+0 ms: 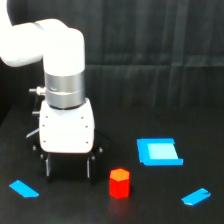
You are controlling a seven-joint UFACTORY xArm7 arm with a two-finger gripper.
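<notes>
A small red six-sided block (119, 183) rests on the black table at the front, right of centre. To its left hangs my gripper (68, 170), below the white hand. Its two thin dark fingers stand wide apart with nothing visible between them, so it looks open. The gripper is clear of the block.
A blue square with a white middle (161, 151) lies at the back right of the block. One flat blue strip (196, 197) is at the right front, another blue strip (23, 188) at the left front. A dark curtain (150, 60) closes off the back.
</notes>
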